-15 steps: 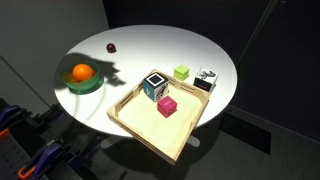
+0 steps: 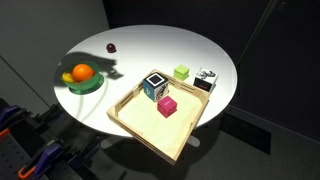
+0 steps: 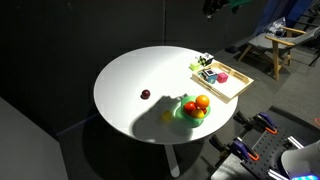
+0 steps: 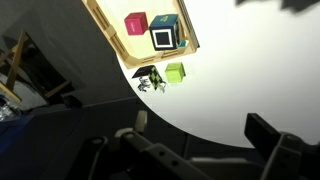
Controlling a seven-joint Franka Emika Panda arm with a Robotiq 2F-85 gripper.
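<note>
My gripper stands open above the table, its two dark fingers far apart and only bare white tabletop, the table's edge and dark floor between them. Above and left of it in the wrist view, a green cube (image 4: 175,72) and a black-and-white patterned cube (image 4: 149,78) rest just outside the wooden tray. Inside the tray (image 2: 140,130) sit a larger blue-and-black cube (image 2: 155,86) and a pink cube (image 2: 167,106). A green bowl (image 3: 187,122) holds an orange (image 3: 202,101) and a red fruit (image 3: 189,106). Beside the bowl lies a yellow fruit (image 3: 167,117).
A small dark red round thing (image 2: 111,48) lies alone towards the far side of the round white table (image 2: 165,40). Much of the middle tabletop is bare. The tray reaches the table's edge, with dark floor (image 2: 260,160) beyond.
A yellow fruit shows at the left of the green bowl in exterior view 1, where none was visible before. The shadow near the bowl has shifted a little. Cubes and tray have not moved.
</note>
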